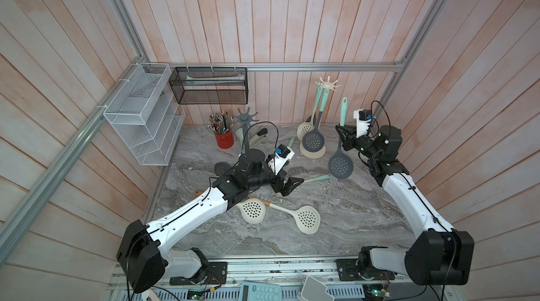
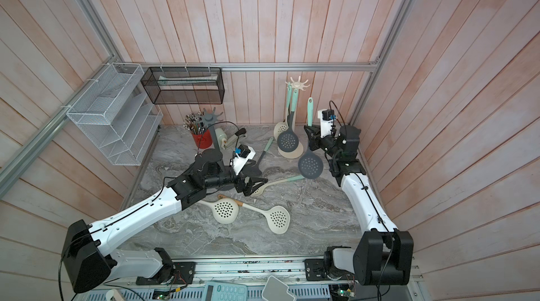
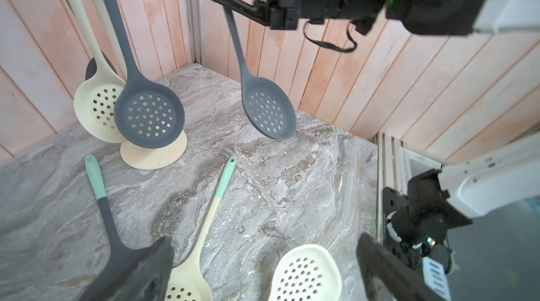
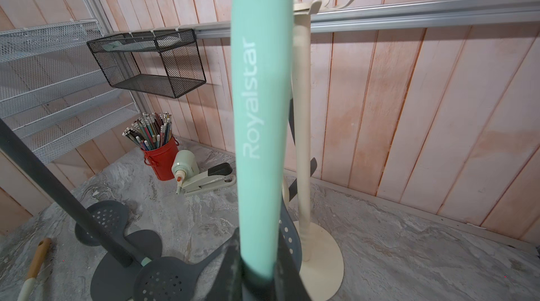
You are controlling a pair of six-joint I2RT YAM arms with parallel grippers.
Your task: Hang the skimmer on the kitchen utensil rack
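A grey skimmer [image 1: 341, 164] with a mint handle hangs upright, head down, from my right gripper [image 1: 339, 130], which is shut on its handle. In the right wrist view the mint handle [image 4: 261, 121] rises between the fingertips. The cream utensil rack [image 4: 302, 132], with curved hooks on top, stands just behind and right of that handle; in the top left view its hook crown [image 1: 328, 83] is left of the held skimmer. Other skimmers [image 1: 313, 140] hang on it. My left gripper [image 1: 292, 186] is open and empty, above the counter's middle.
A grey rack [image 1: 245, 115] stands further left near a red pencil cup [image 1: 224, 139]. Loose cream skimmers [image 1: 307, 219] lie on the counter. A black mesh basket [image 1: 208, 85] hangs from the rail. The right side of the counter is clear.
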